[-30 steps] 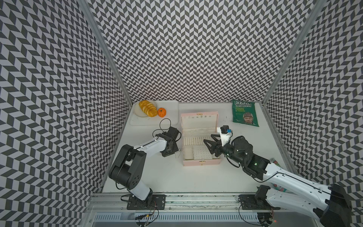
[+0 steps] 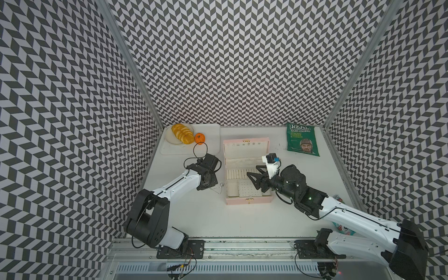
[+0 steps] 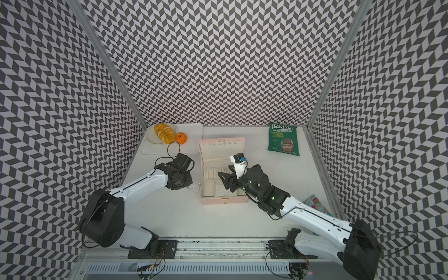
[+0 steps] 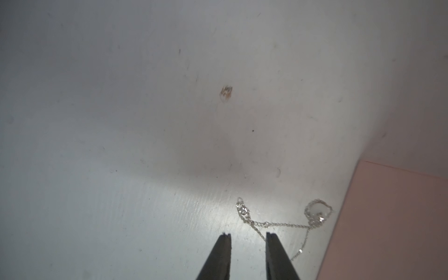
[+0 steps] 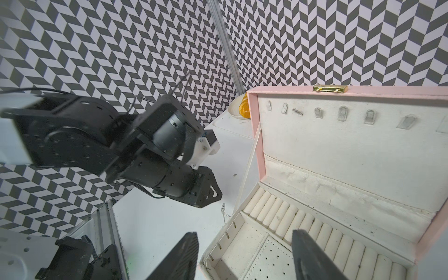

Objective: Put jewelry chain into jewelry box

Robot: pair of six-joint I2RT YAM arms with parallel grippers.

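A thin silver chain (image 4: 280, 225) lies on the white table in a loose, partly bunched line, just left of the pink jewelry box (image 2: 249, 201). My left gripper points down over the chain, open; its fingers are apart, with part of the chain showing beyond and between the tips. The box is open, lid raised, with ring rolls (image 5: 284, 219) and a compartment (image 5: 238, 242) inside that looks empty. Above the box's right part hangs my right gripper, open and empty, its fingers wide apart.
Bread (image 2: 183, 134) on a plate and an orange fruit (image 2: 199, 138) occupy the back left. A green snack bag (image 2: 302, 140) lies at the back right, and another packet (image 3: 318, 205) sits partly behind the right arm. Bare table extends in front of the box.
My left gripper drew back a little up and left from beside the box. The right gripper shifted slightly left over the box.
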